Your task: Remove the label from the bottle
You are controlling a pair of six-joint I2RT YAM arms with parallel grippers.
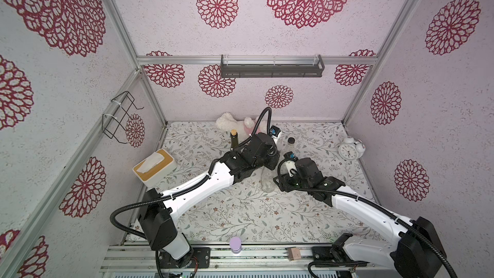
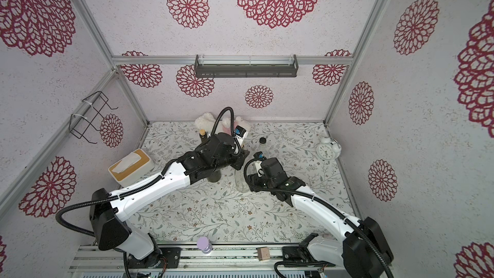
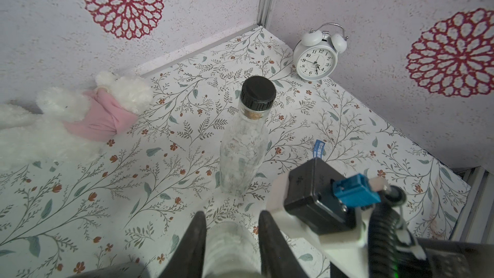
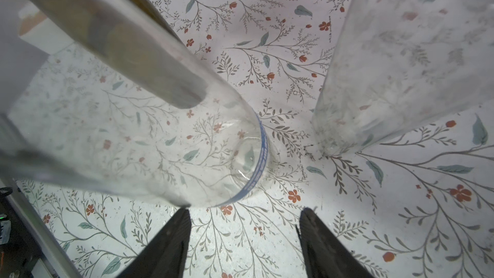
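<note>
A clear bottle (image 4: 154,139) hangs slanted in the right wrist view, a thin blue band near its base. Whether that band is the label's edge, I cannot tell. My left gripper is shut on this bottle's upper part, its fingers on either side. The bottle's lower body (image 1: 267,180) shows below the left gripper in the top left view. My right gripper is part open close by the bottle's base, its fingers (image 4: 172,239) well apart and only the tabletop visible between them.
A second clear bottle (image 3: 241,149) with a black cap stands just behind. A dark corked bottle is just left of the held bottle (image 1: 234,139); a white plush toy (image 3: 61,118) and an alarm clock (image 1: 351,148) are farther back. The tissue box (image 1: 154,167) is at left. The front tabletop (image 1: 247,221) is clear.
</note>
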